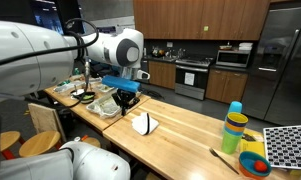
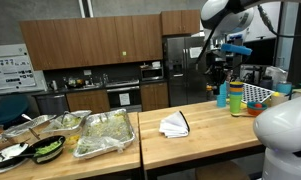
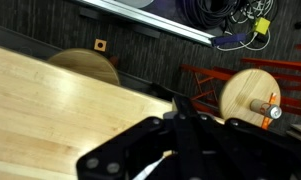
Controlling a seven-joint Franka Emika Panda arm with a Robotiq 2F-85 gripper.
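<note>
My gripper (image 1: pixel 122 104) hangs over the near-left edge of the wooden table, left of a white cloth or paper (image 1: pixel 144 124). In the second exterior view, the white cloth (image 2: pixel 174 125) lies flat near the left end of the tabletop. The wrist view shows the dark gripper from above, over the table edge and dark floor. Whether its fingers are apart or together is not clear. Nothing is plainly seen between the fingers.
A green-and-yellow stack (image 1: pixel 233 133), a blue cup (image 1: pixel 235 107), bowls (image 1: pixel 254 164) and a black-and-white checkered board (image 1: pixel 288 146) crowd the right end. A dark utensil (image 1: pixel 223 160) lies near them. The table's middle is clear. A foil tray (image 2: pixel 102 136) with food scraps and clear plastic wrap stands on another table.
</note>
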